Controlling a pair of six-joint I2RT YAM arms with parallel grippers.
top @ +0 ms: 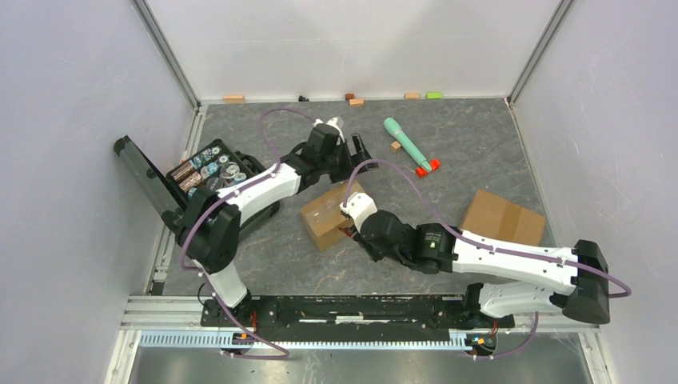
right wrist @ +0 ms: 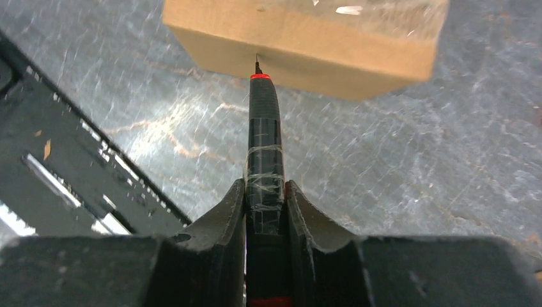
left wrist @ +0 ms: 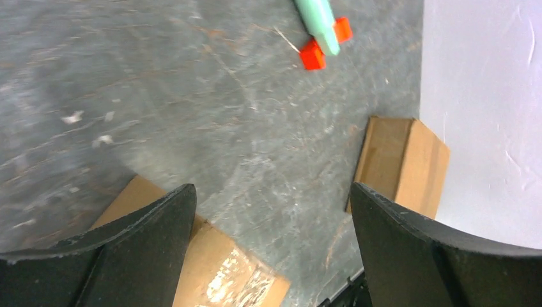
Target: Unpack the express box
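Observation:
The brown cardboard box [top: 324, 214], taped along its top, lies on the grey table between both arms. My left gripper [top: 352, 157] stands open just beyond the box's far end, its fingers empty. In the left wrist view the box [left wrist: 224, 275] shows low down, partly behind the left finger [left wrist: 137, 256]. My right gripper is shut on a black and red cutter [right wrist: 264, 141]. The cutter's thin blade meets the box's side [right wrist: 307, 67] in the right wrist view; whether it is in cannot be told.
An open black case [top: 216, 144] of round items stands at the left. A green cylinder [top: 406, 142] rests on a red holder [top: 433, 165] at the back. Another brown box [top: 504, 216] lies at the right. Open table separates these from the box.

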